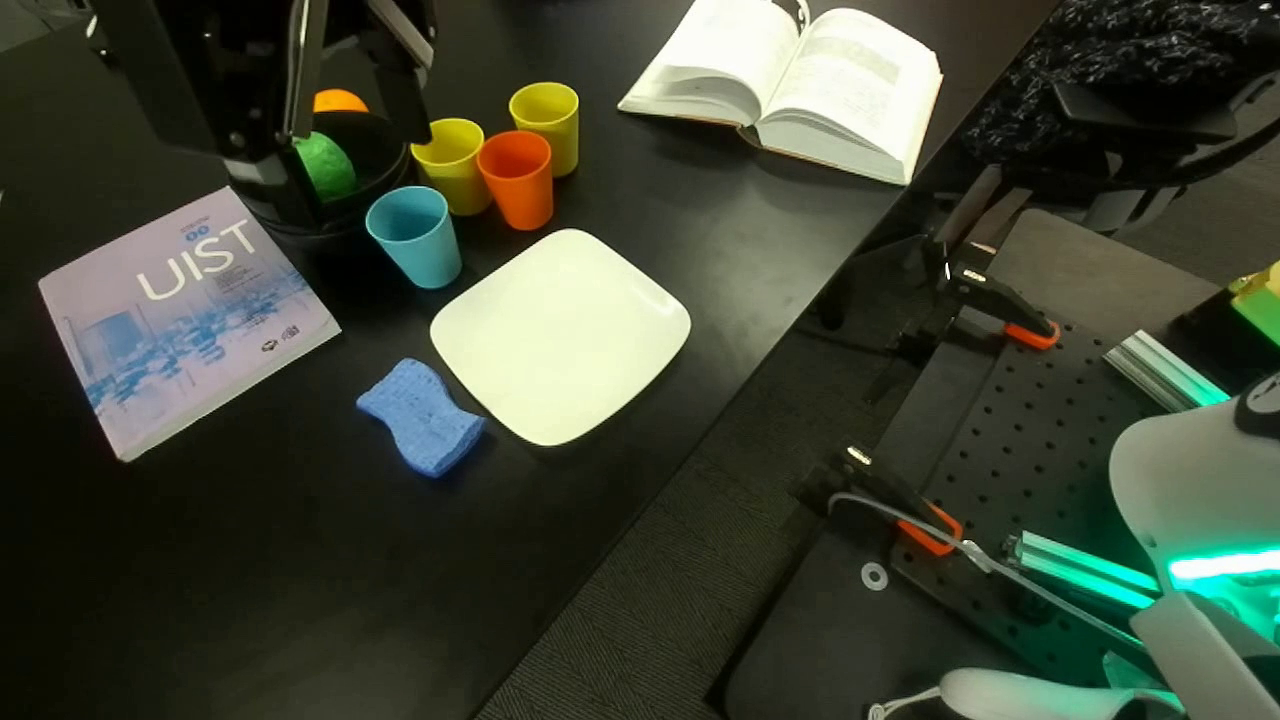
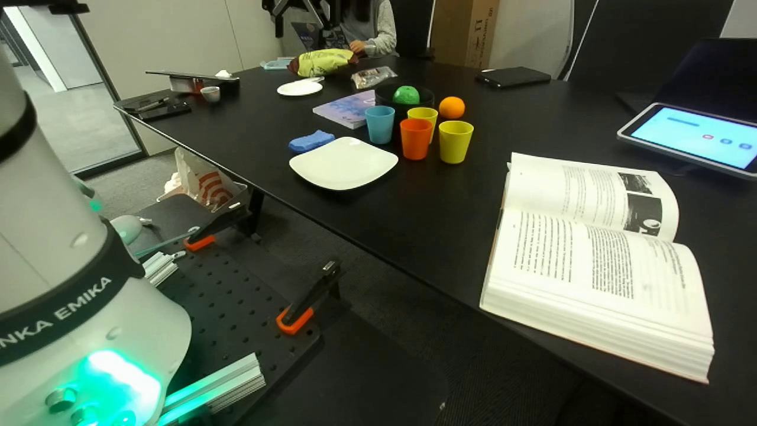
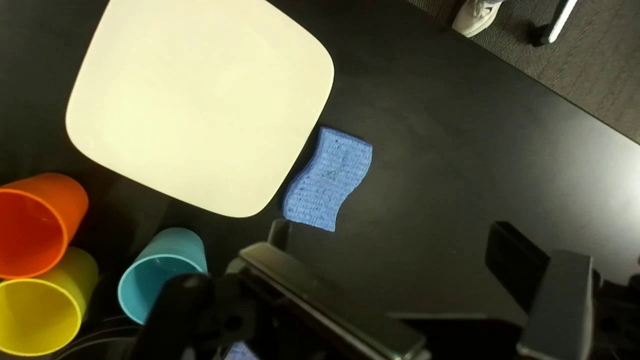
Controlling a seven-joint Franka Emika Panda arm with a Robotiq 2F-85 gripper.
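My gripper is open with nothing between its fingers, high above the table. In exterior view 1 the gripper [image 1: 342,150] hides part of the black bowl [image 1: 381,180] and the green ball-like item [image 1: 327,168] in it. Beside the white square plate [image 1: 561,336] lies a wavy blue sponge [image 1: 422,418]; the wrist view has this sponge [image 3: 330,180] beyond the fingertips, close to the plate's edge. A blue cup [image 1: 415,240], an orange cup [image 1: 518,180] and two yellow cups [image 1: 453,166] stand upright between bowl and plate.
A purple UIST book [image 1: 186,318] lies flat left of the bowl. An open book [image 1: 798,72] rests near the table edge, and an orange fruit [image 2: 452,107] is behind the cups. Bare table [image 1: 264,564] extends in front of the sponge.
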